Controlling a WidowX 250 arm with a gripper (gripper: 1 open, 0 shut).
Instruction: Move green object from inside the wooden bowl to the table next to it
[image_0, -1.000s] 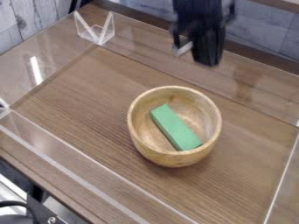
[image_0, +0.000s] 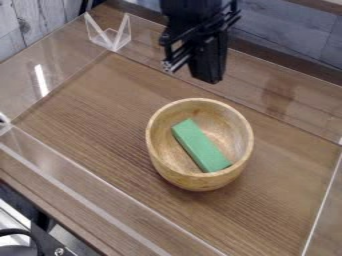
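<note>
A green block (image_0: 202, 146) lies inside the round wooden bowl (image_0: 160, 150), tilted along a diagonal on the bowl's floor. Above and beyond the bowl, the dark gripper (image_0: 168, 68) hangs from the top of the camera view. Its fingers appear shut, with nothing held between them. A clear gap separates the gripper from the block. Most of the arm behind it is cut off by the upper edge.
The wooden table (image_0: 80, 135) is bare to the left of the bowl and to its right. A clear, thin-edged object (image_0: 110, 32) stands near the far left corner. Black cables (image_0: 30, 238) sit at the lower left.
The gripper has shifted left across the top of the view. Bowl and green block stay where they were.
</note>
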